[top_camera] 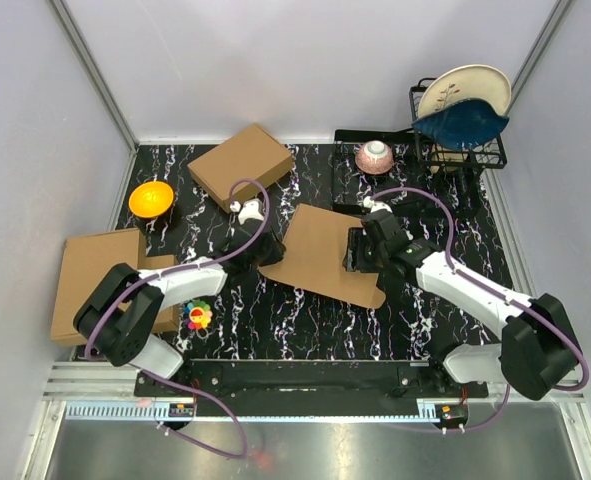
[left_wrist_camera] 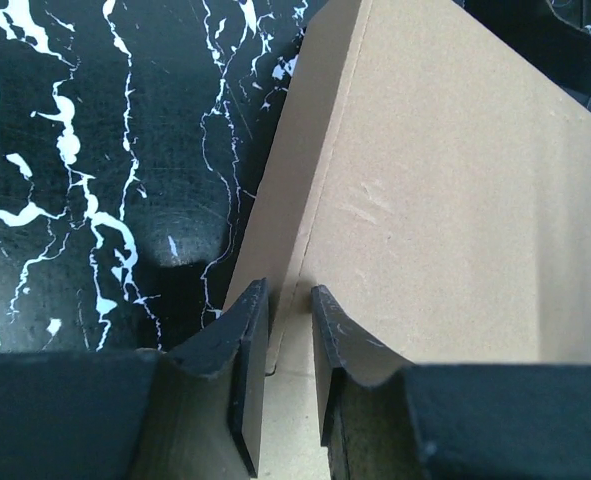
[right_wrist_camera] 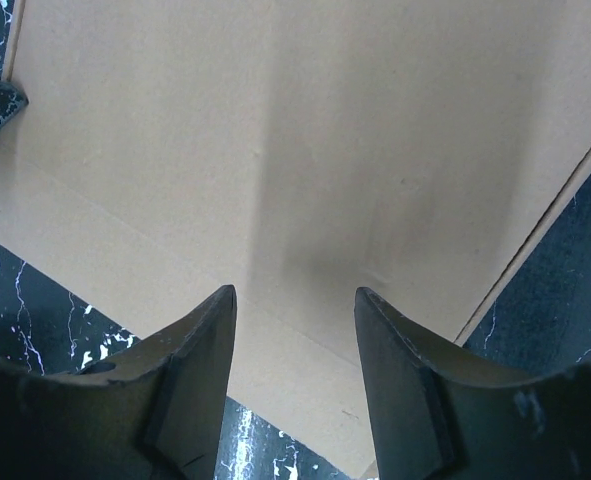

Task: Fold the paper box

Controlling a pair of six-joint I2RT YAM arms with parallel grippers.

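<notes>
The brown paper box (top_camera: 320, 255) lies tilted in the middle of the dark marbled table, with a flap along its near edge (right_wrist_camera: 275, 350). At the box's left corner is my left gripper (top_camera: 271, 258); in the left wrist view its fingertips (left_wrist_camera: 250, 305) stand a small way apart, astride the upright edge between side wall (left_wrist_camera: 300, 140) and top. Whether they touch the card is hard to tell. My right gripper is open over the box's right part, its two fingers well apart, the flat card beneath and nothing between them.
Another brown box (top_camera: 240, 165) sits at the back left, and an opened one (top_camera: 100, 280) at the far left. A yellow bowl (top_camera: 151, 200) and a colourful toy (top_camera: 198, 315) are on the left. A dish rack (top_camera: 455, 155) with a bowl (top_camera: 374, 157) stands at the back right.
</notes>
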